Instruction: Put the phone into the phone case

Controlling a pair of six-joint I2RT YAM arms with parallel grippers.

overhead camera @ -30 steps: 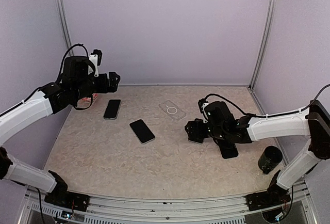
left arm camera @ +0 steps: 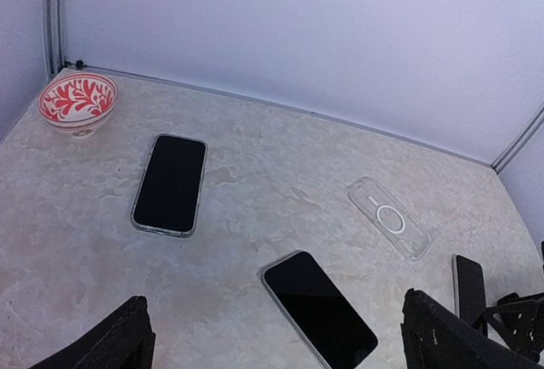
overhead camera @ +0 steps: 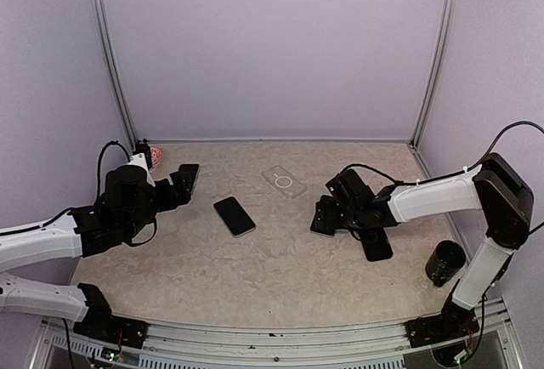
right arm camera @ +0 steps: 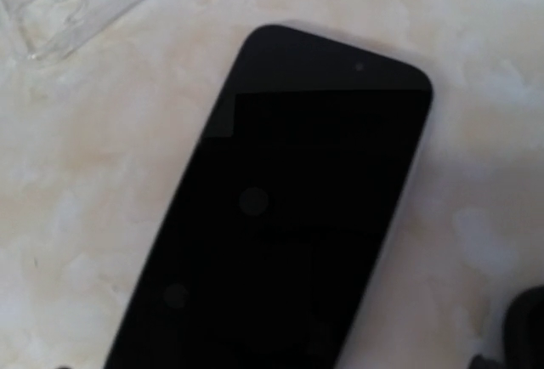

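A clear phone case (overhead camera: 284, 180) with a white ring lies flat at the back centre, also seen in the left wrist view (left arm camera: 389, 216). A black phone (overhead camera: 234, 216) lies at the centre; another (left arm camera: 168, 184) lies further left. My right gripper (overhead camera: 327, 214) hovers low over a black phone (right arm camera: 280, 216) on the right, whose screen fills much of the right wrist view, with the case's corner beside it. My left gripper (overhead camera: 178, 189) is raised at the left, open and empty, its fingers at the lower edges of its wrist view. The right one is open, its fingertips mostly out of its view.
A red-and-white bowl (left arm camera: 76, 97) sits at the back left. A further black slab (overhead camera: 377, 246) lies right of my right gripper, and a dark cup (overhead camera: 444, 263) stands at the front right. The front middle of the table is clear.
My left arm has come down and toward the front from a higher pose. My right gripper has shifted slightly over the phone on the right.
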